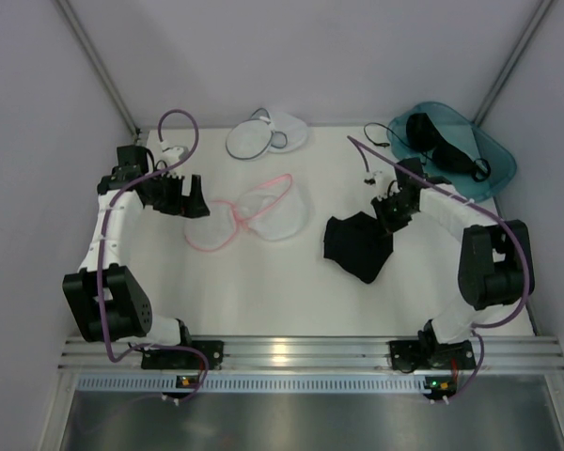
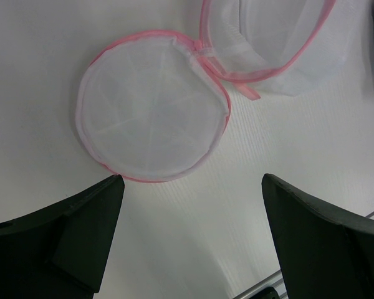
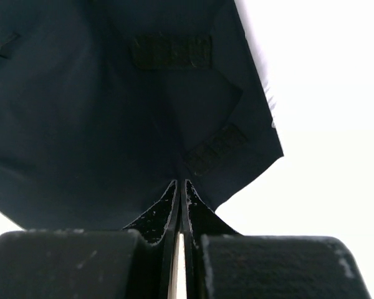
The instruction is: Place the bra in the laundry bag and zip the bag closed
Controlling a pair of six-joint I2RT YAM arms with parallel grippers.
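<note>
A mesh bag with pink trim [image 1: 273, 211] lies unzipped at the table's middle left, its round flap [image 2: 149, 109] spread flat beside the pouch. Over it my left gripper is open, nothing between its fingers. A dark fabric piece [image 1: 355, 246] lies at middle right, two short strap-like patches showing on it in the right wrist view; I cannot tell if it is a bra. My right gripper is shut over its edge, nothing seen between the fingertips. Black bras or similar cups [image 1: 428, 139] lie in the teal basin at back right.
The teal basin [image 1: 496, 164] sits at the back right corner. Another white mesh bag with grey trim [image 1: 249, 139] lies at the back middle. The front middle of the table [image 1: 273, 291] is clear.
</note>
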